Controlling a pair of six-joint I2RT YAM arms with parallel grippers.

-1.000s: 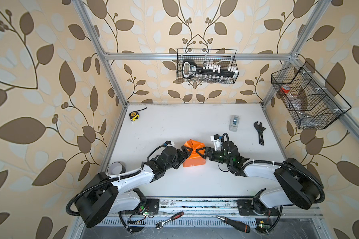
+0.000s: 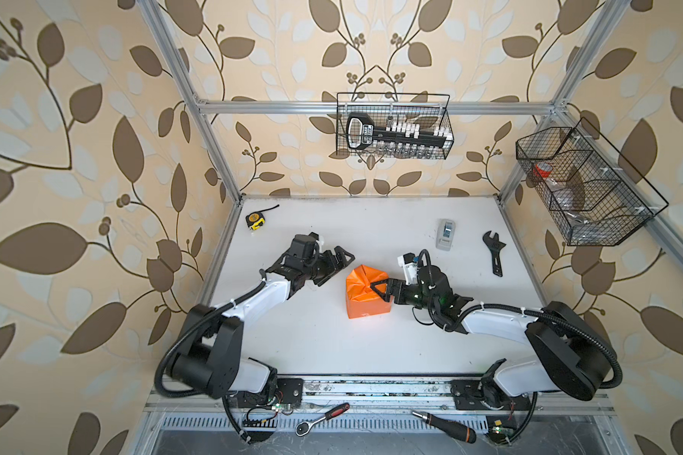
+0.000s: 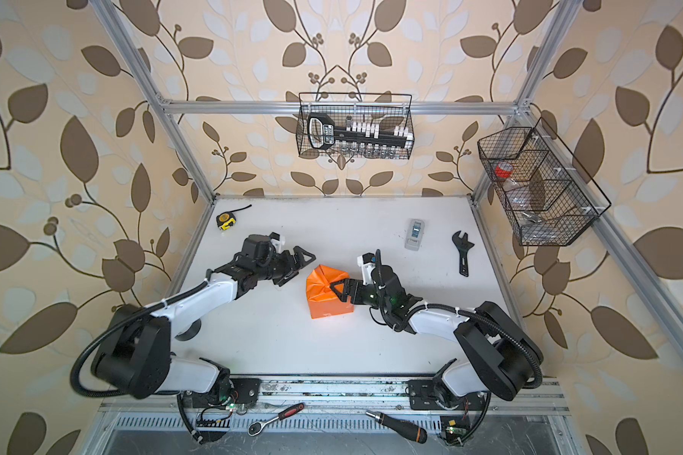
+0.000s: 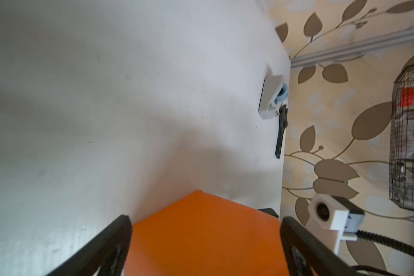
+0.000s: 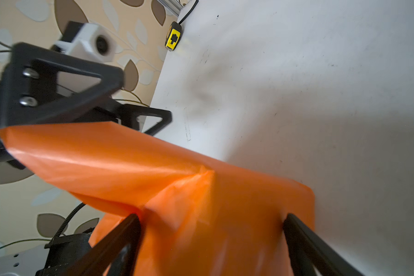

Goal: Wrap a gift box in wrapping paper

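Note:
A box wrapped in orange paper [image 2: 368,307] stands mid-table, its paper folded and creased on top. In the right wrist view a loose paper flap [image 5: 101,147] sticks up toward the left gripper's fingers; whether they touch, I cannot tell. Up and left of the box, my left gripper [image 2: 337,267] is open, with nothing held. My right gripper [image 2: 380,289] reaches over the box's right side. Its fingers [image 5: 119,243] stand wide apart, with orange paper visible between them, so it is open at the box. The box's underside is hidden.
A tape measure [image 2: 255,220] lies back left; a grey meter [image 2: 445,234] and a wrench [image 2: 494,254] lie back right. Behind the left arm, a dark round item [image 3: 189,330] is mostly hidden. The table's back middle is free.
My left gripper has left the box's left side, moving back and slightly left. The paper on top looks looser there. The right arm and the box have hardly moved.

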